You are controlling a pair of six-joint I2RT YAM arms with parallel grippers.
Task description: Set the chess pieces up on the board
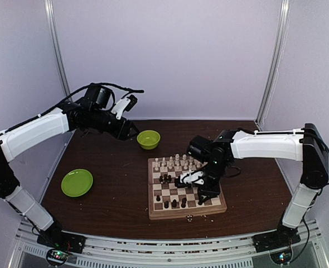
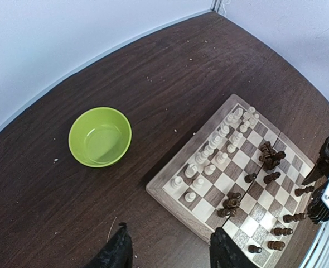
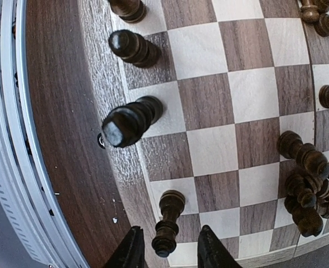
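Observation:
The wooden chessboard (image 1: 159, 207) lies at the table's front centre. White pieces (image 2: 209, 149) are gathered along its far side; dark pieces (image 3: 134, 47) stand along the near edge. Elsewhere on the board, a cluster of dark pieces (image 3: 306, 192) is bunched together. My right gripper is over the near edge with its fingers apart. A dark piece (image 3: 171, 211) stands on the board, its top in the gap, with space visible on both sides. Off to the board's left and high above the table, my left gripper is open and empty.
A green bowl (image 1: 148, 139) sits behind the board, near the left gripper. The green plate (image 1: 77, 183) rests at the table's left. Between plate and board, the dark table (image 1: 117, 195) is clear.

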